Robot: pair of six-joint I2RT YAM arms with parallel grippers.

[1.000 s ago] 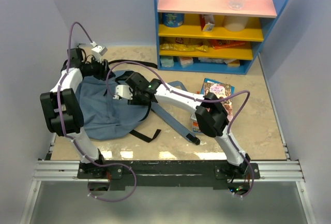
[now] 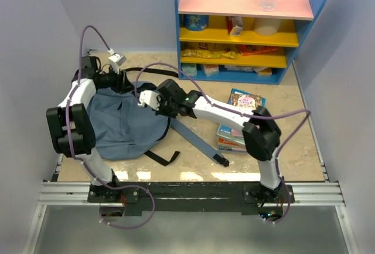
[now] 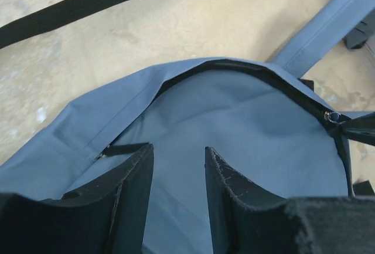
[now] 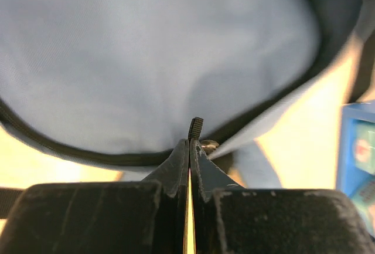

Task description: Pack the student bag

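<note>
The blue-grey student bag (image 2: pixel 126 128) lies flat on the floor at the left, its black zipper line curving along its right edge. In the right wrist view my right gripper is shut on the zipper pull (image 4: pixel 196 127), whose black tab sticks out past the fingertips, with a metal slider (image 4: pixel 209 145) just beside them. Over the bag's upper left part my left gripper stands open, bag fabric, straps and bare floor showing beyond its fingers. Stacked books (image 2: pixel 232 136) sit to the right, partly hidden by the right arm.
A blue shelf (image 2: pixel 177 43) with pink and yellow boards stands at the back, holding several items. Black straps (image 2: pixel 162 158) and a blue strap (image 2: pixel 198 139) spread around the bag. The floor (image 2: pixel 296 148) at the far right is clear.
The right arm has shifted right, the bag's edge shifting with it.
</note>
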